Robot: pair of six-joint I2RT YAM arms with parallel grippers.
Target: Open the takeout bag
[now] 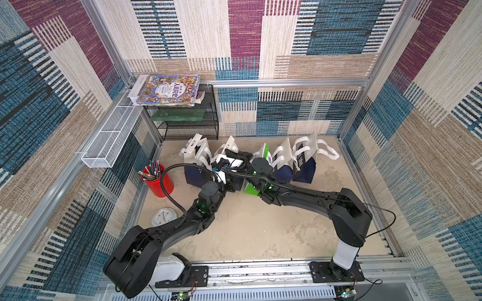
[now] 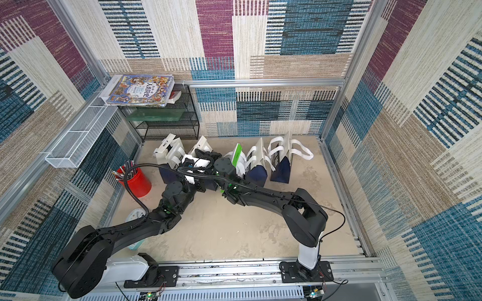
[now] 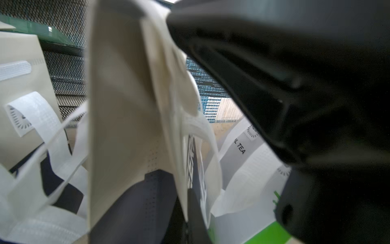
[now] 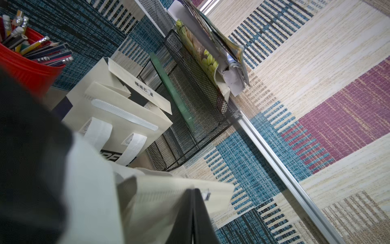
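The takeout bag (image 3: 121, 122), beige with a navy bottom and white handles, stands upright among other bags and is partly hidden by my arms in both top views. In the left wrist view its side fills the middle. Its thin edge runs down between the tips of my left gripper, which is shut on it. At the upper opening, my right gripper is shut with nothing visible between its fingers, in front of the bag's blurred top panel (image 4: 162, 199). The dark body of the right gripper covers the right part of the left wrist view.
Another bag (image 1: 195, 173) stands to the left; a green-and-white bag (image 1: 252, 189) and two navy-bottomed bags (image 1: 304, 173) stand to the right. A red pencil cup (image 1: 163, 186), white clock (image 1: 164, 216) and wire rack (image 1: 213, 118) are at left. The front table area is clear.
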